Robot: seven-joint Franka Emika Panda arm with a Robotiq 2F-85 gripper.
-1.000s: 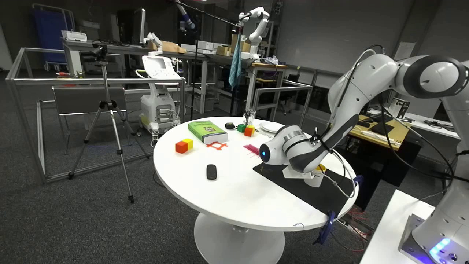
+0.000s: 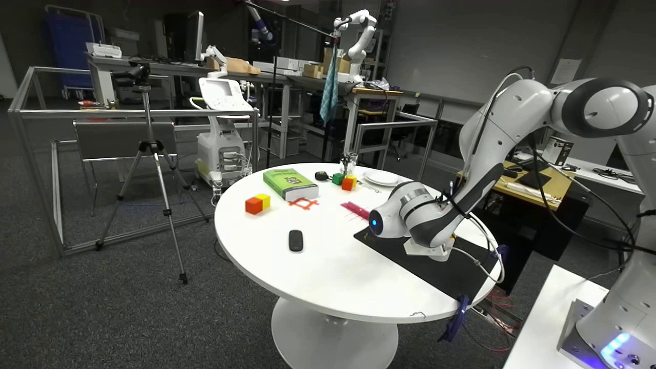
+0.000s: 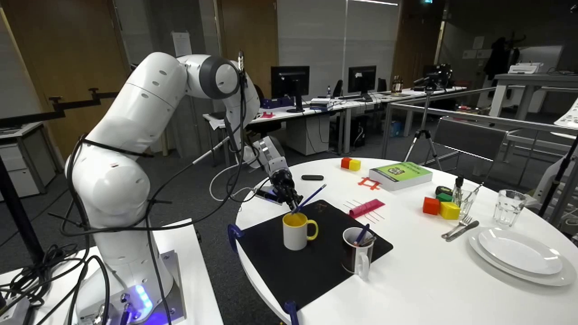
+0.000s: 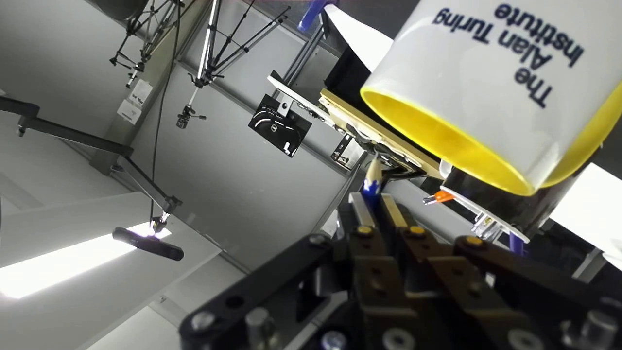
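Observation:
A blue pencil (image 3: 311, 197) is pinched in my gripper, which is shut on it; its sharpened wooden tip pokes out past the fingertips in the wrist view. The white mug with a yellow inside (image 3: 295, 238) stands upright on the black mat (image 3: 265, 265). In exterior view 2, the gripper and the slanted pencil are just above the mug's rim; whether any of the pencil is inside the rim I cannot tell. The mug (image 4: 495, 87) fills the upper right of the wrist view, apart from the pencil tip. My arm mostly hides the mug in exterior view 1.
A second mug (image 3: 351, 262) with pens stands on the mat's right side. Beyond lie a pink object (image 3: 366, 208), a green book (image 3: 401, 174), coloured blocks (image 3: 440, 207), glasses and white plates (image 3: 520, 252). A dark oblong object (image 2: 295, 240) lies on the white tabletop, among other things.
My arm's wrist has moved slightly lower and to the right in exterior view 1, covering more of the mug. Other table objects stay where they were.

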